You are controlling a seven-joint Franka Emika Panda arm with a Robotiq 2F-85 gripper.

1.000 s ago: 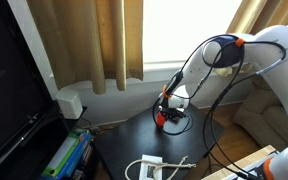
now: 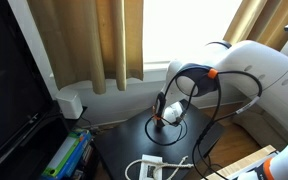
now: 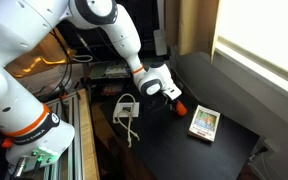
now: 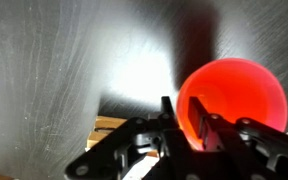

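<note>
A red cup (image 4: pixel 239 90) shows in the wrist view with its round mouth facing the camera. My gripper is at the cup's near-left rim, its fingers part open. One finger lies over the inside of the cup and the other just outside the rim, so the wall runs between them. Whether they touch it cannot be told. In exterior view 2 the red cup (image 3: pixel 180 110) is on the dark table, with my gripper (image 3: pixel 172 96) right beside it. The arm hides most of the cup in exterior view 1.
A pale box with a picture (image 3: pixel 203 123) lies close to the cup on the dark table (image 3: pixel 169 150). A white power strip (image 3: pixel 127 110) with its cord lies on the other side. Curtains (image 2: pixel 89 40) and a wall stand behind. The table's front part is clear.
The arm has swung and lowered at the cup in exterior view 1. The cup's red, plain a second ago, is now mostly covered by the gripper and arm.
</note>
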